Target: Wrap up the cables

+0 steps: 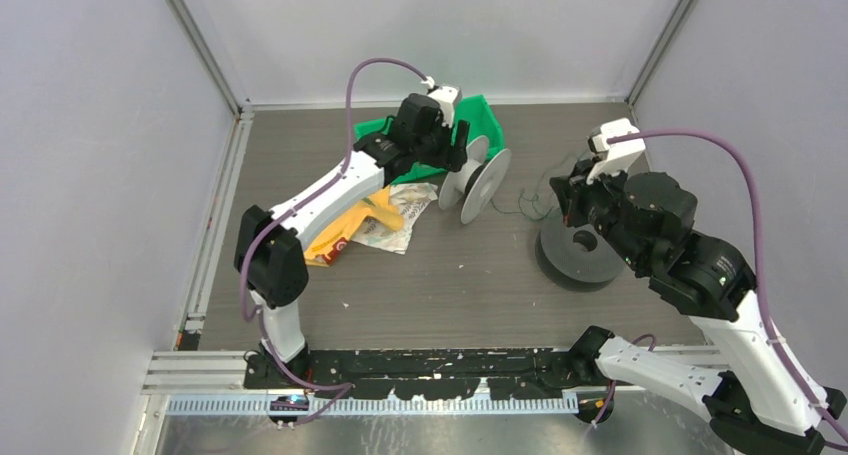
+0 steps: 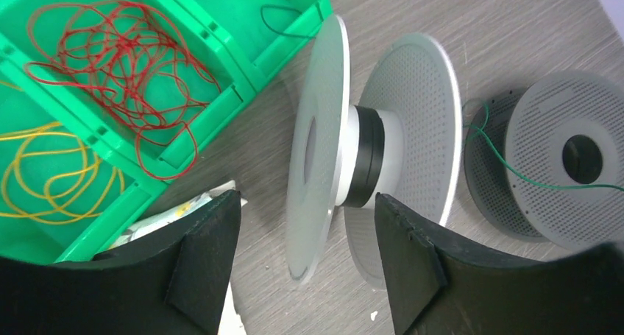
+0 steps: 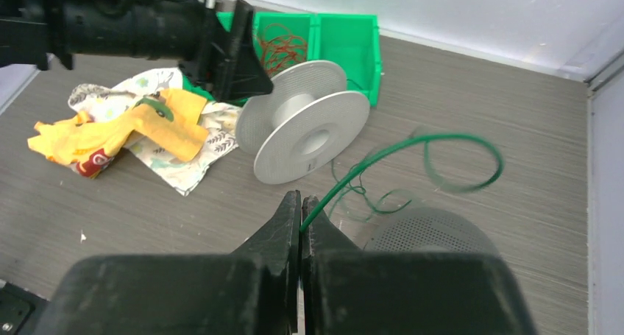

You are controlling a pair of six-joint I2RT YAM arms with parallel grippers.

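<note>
A white spool (image 2: 318,158) with a black band on its hub stands tilted on its rims in the left wrist view. My left gripper is open just in front of it, with nothing between its fingers. In the right wrist view my right gripper is shut on a thin green cable (image 3: 401,145), whose end curls in the air above the table. In the top view this gripper hangs over a grey spool (image 1: 588,253). More green cable (image 1: 530,207) lies loosely between the two spools.
Behind the white spool, a green divided crate (image 2: 239,70) holds red cable (image 2: 121,62) and yellow cable (image 2: 55,177). A yellow cloth (image 1: 350,220) and a patterned cloth (image 1: 400,215) lie left of the spool. The front middle of the table is clear.
</note>
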